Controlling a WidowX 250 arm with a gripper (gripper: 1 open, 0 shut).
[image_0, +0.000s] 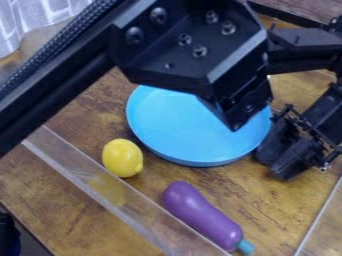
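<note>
A light blue plate (187, 135) lies on the wooden board, partly hidden at the top by the dark robot arm that crosses the upper view. A yellow lemon (122, 157) sits left of the plate, and a purple eggplant (201, 213) lies below it. A black mechanism (297, 145) is at the right edge beside the plate. My gripper's fingertips cannot be clearly made out among the dark arm parts, so its state is unclear.
A clear plastic wall (107, 190) runs diagonally along the lower left. Bare wood (87, 225) shows at bottom left, and a white surface is at the upper left.
</note>
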